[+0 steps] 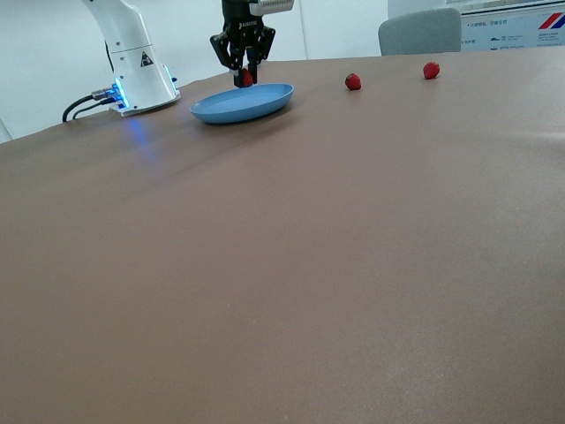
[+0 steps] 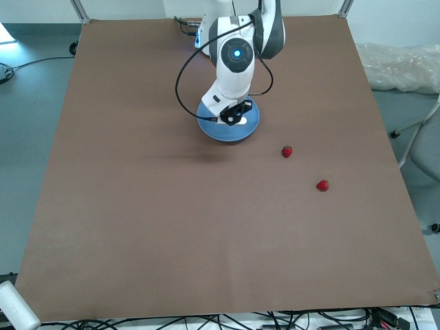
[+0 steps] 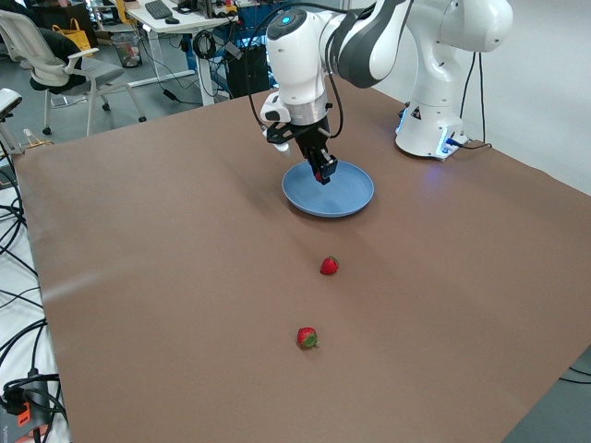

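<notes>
The gripper (image 1: 247,66) hangs low over a blue plate (image 1: 221,109), shut on a strawberry (image 1: 247,78), which shows red between its black fingers in the top view. In the left view the gripper covers the middle of the plate (image 2: 251,130). Two other strawberries lie on the brown table (image 3: 185,323): one near the plate (image 3: 329,266), the other farther from it (image 3: 307,337).
The white arm base (image 3: 427,129) stands behind the plate with cables. The rest of the tabletop is clear. Cables (image 3: 28,397) and equipment run along one edge, and chairs stand beyond the table.
</notes>
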